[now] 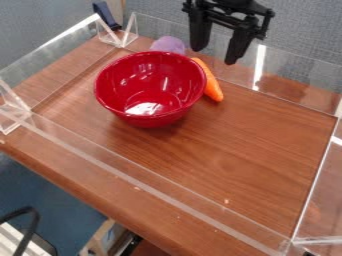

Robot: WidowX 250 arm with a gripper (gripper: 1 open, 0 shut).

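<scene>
A large red bowl (150,88) sits empty on the left-middle of the wooden table. An orange carrot (210,82) lies against its right side, and a purple round object (168,45) is behind the bowl, partly hidden by it. My black gripper (221,38) hangs at the top centre, above and behind the carrot and bowl, its two fingers apart with nothing visible between them.
Clear acrylic walls (294,92) border the table. The right and front parts of the wooden surface (241,160) are bare. A dark blue object (104,14) stands beyond the back-left corner.
</scene>
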